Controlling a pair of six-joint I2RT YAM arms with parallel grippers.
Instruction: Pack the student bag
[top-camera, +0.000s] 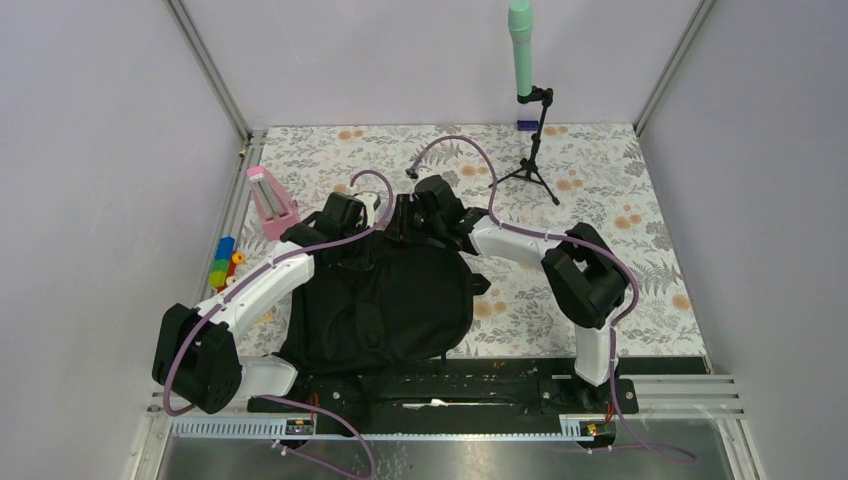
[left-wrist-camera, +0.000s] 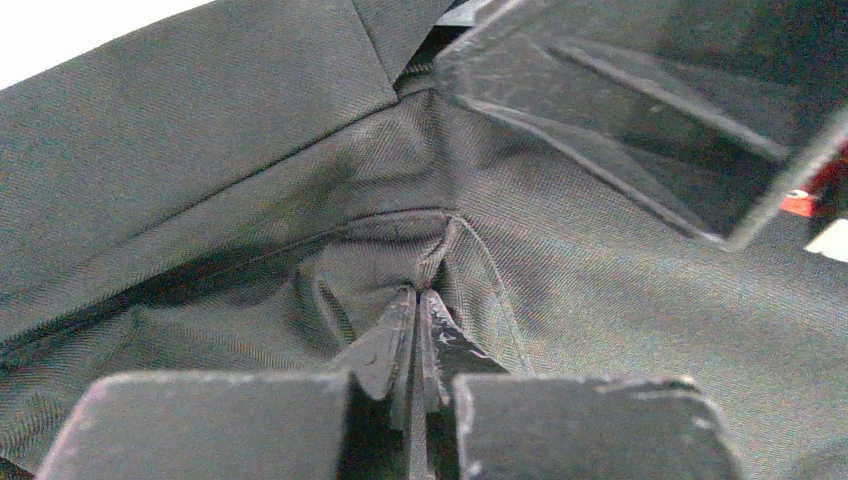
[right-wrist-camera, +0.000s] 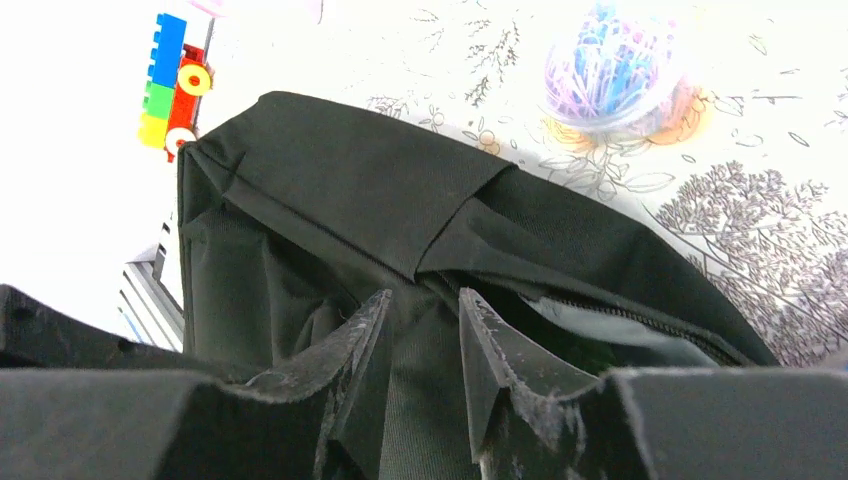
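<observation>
The black fabric bag covers the middle front of the table. My left gripper is shut on its upper fabric, which is bunched at the fingertips. My right gripper hangs part open over the bag's top edge, where a zipper and a lighter lining show beside it; the bag's black fabric shows between its fingers. In the right wrist view a clear round tub of coloured bands lies beyond the bag, and a toy brick train is at the upper left.
A pink case stands at the table's left edge above the toy train. A black tripod with a green cylinder stands at the back right. The table's right side is clear.
</observation>
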